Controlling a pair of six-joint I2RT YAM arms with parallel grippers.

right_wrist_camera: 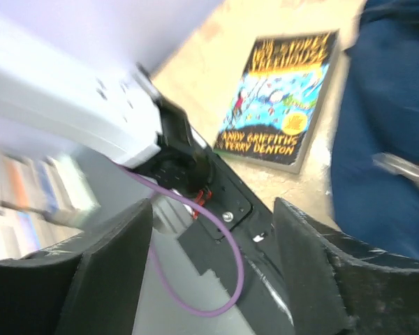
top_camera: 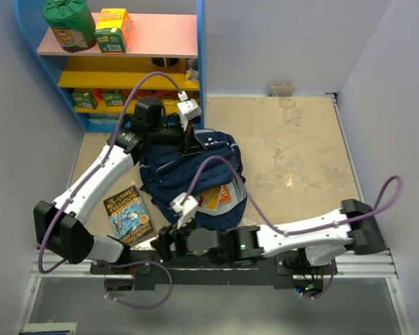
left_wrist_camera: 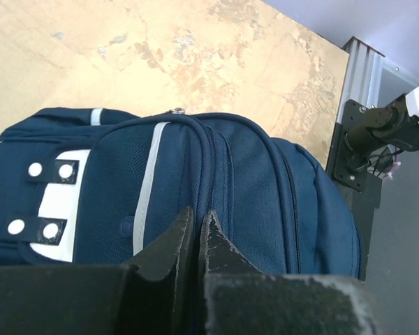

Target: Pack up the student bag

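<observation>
A navy backpack [top_camera: 164,171] lies on the table with papers and an orange item showing in its opening. My left gripper [top_camera: 190,146] is over its upper part; in the left wrist view its fingers are shut on the bag's fabric edge [left_wrist_camera: 204,167]. My right gripper [top_camera: 164,244] is low at the bag's front edge, blurred; in the right wrist view its dark fingers sit apart at the bottom, nothing clear between them. A book [top_camera: 128,213] by Andy Griffiths and Terry Denton lies left of the bag, also seen in the right wrist view.
A blue shelf unit with a pink top shelf [top_camera: 146,35] and yellow shelves [top_camera: 126,70] holding boxes stands at the back left. The table [top_camera: 293,146] is clear to the right of the bag. Walls border both sides.
</observation>
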